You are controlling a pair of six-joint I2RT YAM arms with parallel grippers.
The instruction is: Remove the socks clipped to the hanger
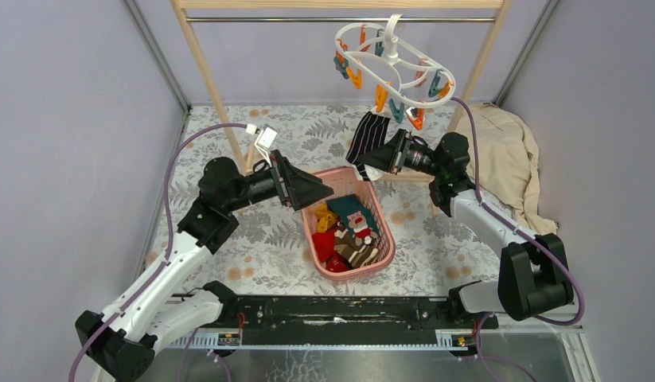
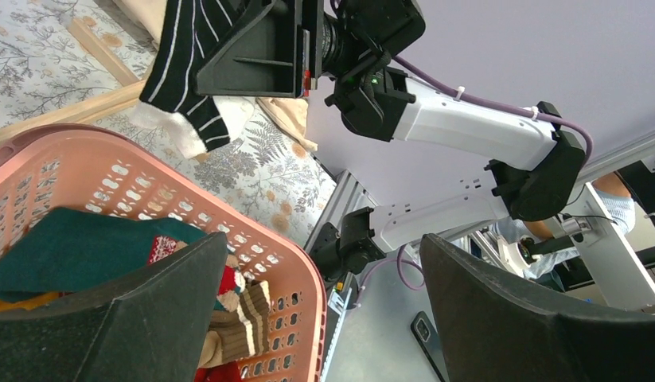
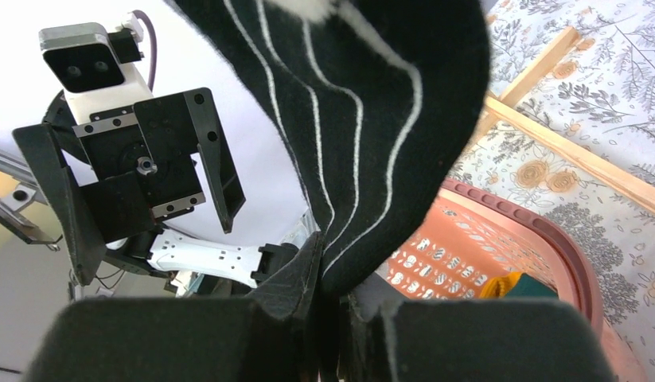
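A black sock with white stripes (image 1: 367,138) hangs from an orange clip on the white oval hanger (image 1: 355,56). My right gripper (image 1: 376,157) is shut on this striped sock; in the right wrist view the sock (image 3: 340,119) runs down between its closed fingers. Over the left rim of the pink basket (image 1: 387,256), my left gripper (image 1: 310,199) stands open and empty, its fingers (image 2: 141,318) wide apart in the left wrist view. Inside the basket lie several socks, among them a green one with a reindeer (image 1: 356,213) and a brown striped one (image 1: 357,249).
Several orange and teal clips on the hanger hold nothing that I can see. A wooden rack with a metal rod (image 1: 292,20) carries the hanger. Beige cloth (image 1: 503,155) lies at the right. Patterned floor left of the basket is clear.
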